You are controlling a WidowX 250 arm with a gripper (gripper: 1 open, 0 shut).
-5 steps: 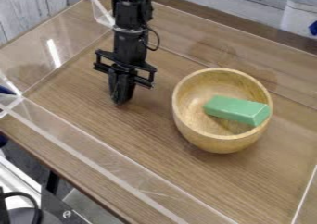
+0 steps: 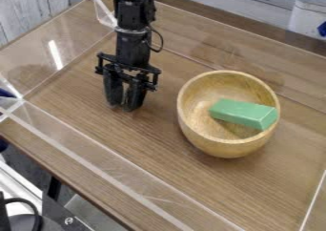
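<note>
My black gripper point(image 2: 125, 90) hangs low over the wooden table at the centre-left, its fingertips down near the surface. Its fingers are dark against shadow, so I cannot tell how far apart they stand or whether anything is between them. To its right a round wooden bowl point(image 2: 205, 132) holds a mint-green block point(image 2: 243, 115).
The wooden table point(image 2: 128, 178) is clear in front of the bowl and gripper. Black cables lie at the lower left corner. Pale items sit at the left edge and the top right corner.
My gripper's lower part looks slightly shifted and its finger shapes differ a little from before. The bowl and green block stay where they were.
</note>
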